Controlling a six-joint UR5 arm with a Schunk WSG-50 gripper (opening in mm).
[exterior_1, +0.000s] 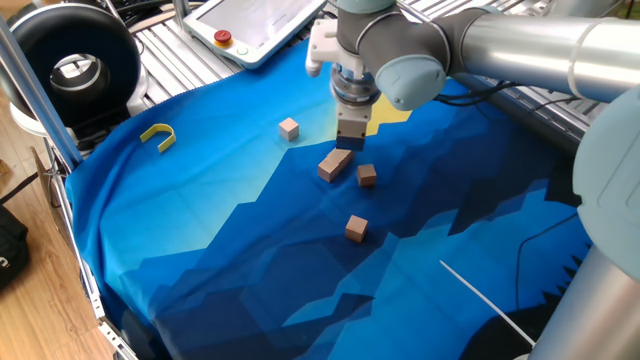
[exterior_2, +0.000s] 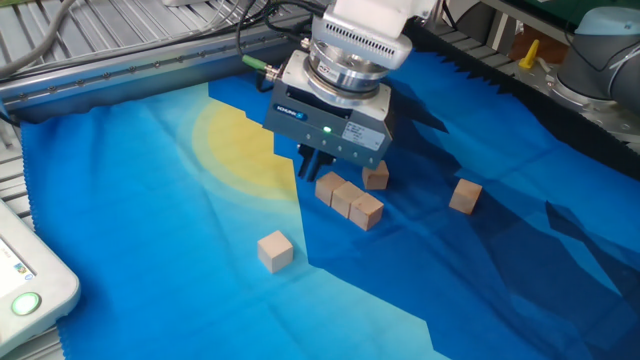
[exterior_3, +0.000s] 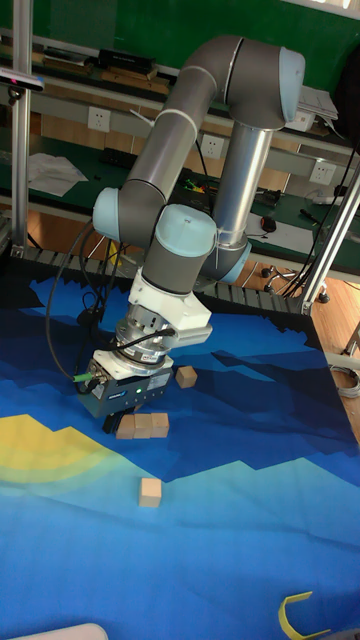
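Note:
Three wooden cubes (exterior_2: 346, 199) stand in a touching row on the blue printed cloth. My gripper (exterior_2: 313, 164) is at one end of this row, its dark fingers close together with nothing visible between them. In exterior view 3 a fingertip (exterior_3: 110, 425) shows beside the row's left end; whether it touches the end cube is unclear. Close behind the row sits a separate cube (exterior_2: 375, 176). Another cube (exterior_2: 466, 196) lies farther right, and a paler one (exterior_2: 275, 251) rests apart on the light blue area. Exterior view 1 partly hides the row (exterior_1: 335, 165) behind the gripper.
A yellow curved piece (exterior_1: 158, 136) lies on the cloth's far side. The teach pendant (exterior_1: 262, 28) with its red button is at the table's edge. A thin white rod (exterior_1: 487, 302) is near the arm's base. Much of the cloth (exterior_1: 230, 270) is bare.

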